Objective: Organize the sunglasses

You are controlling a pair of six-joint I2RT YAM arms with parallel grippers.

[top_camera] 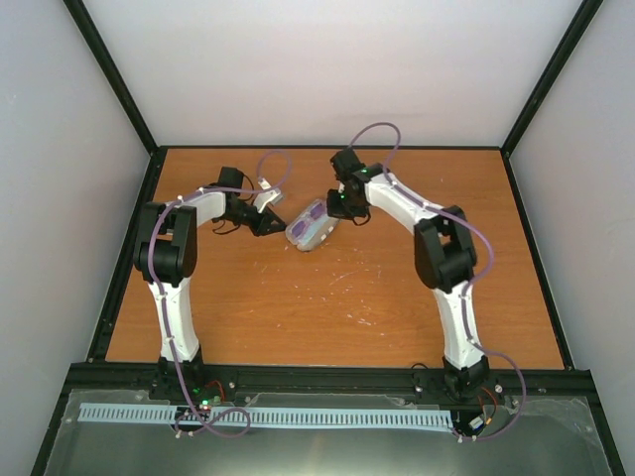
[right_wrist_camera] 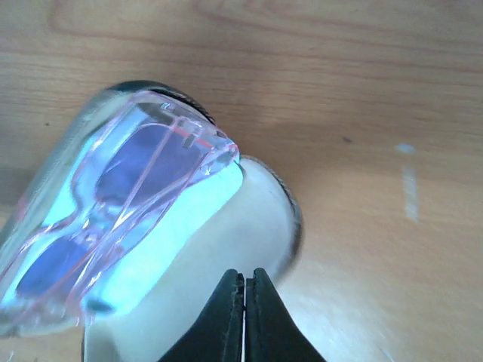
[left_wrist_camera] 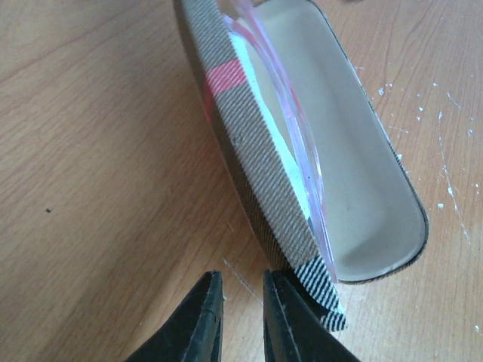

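Note:
Pink clear-framed sunglasses with purple lenses lie in a case (top_camera: pixel 313 226) with a pale inside and a grey striped cover (left_wrist_camera: pixel 253 143), which stands raised along one side in the left wrist view. My left gripper (top_camera: pixel 280 226) is at the case's left end; its fingertips (left_wrist_camera: pixel 243 283) are parted beside the cover's lower end, with nothing seen held. My right gripper (top_camera: pixel 336 210) is at the case's upper right; in the right wrist view it (right_wrist_camera: pixel 245 276) is shut over the pale part, nothing seen between its fingers.
The wooden table (top_camera: pixel 337 297) is clear in front of the case and at both far sides apart from the arms. Dark frame edges and walls border it.

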